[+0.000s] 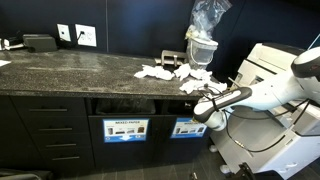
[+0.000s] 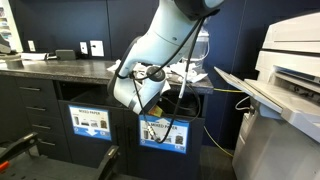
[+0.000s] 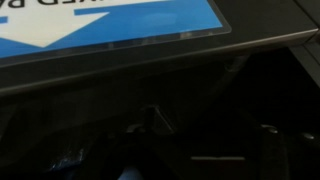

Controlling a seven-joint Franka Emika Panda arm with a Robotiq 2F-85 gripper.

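My arm reaches in from the right to the opening above the right-hand paper bin, below the counter's front edge. In the wrist view my gripper is dim at the bottom, over a dark space beside the bin's upright sign. It is too dark there to tell how the fingers stand or whether anything is between them. White crumpled papers lie on the counter. The right bin's sign and the left bin's sign show on the dark fronts.
A clear plastic bag rises from a white bucket at the back of the counter. A black box sits far left. A large white machine stands close on the right. The counter's middle part, between the black box and the papers, is bare.
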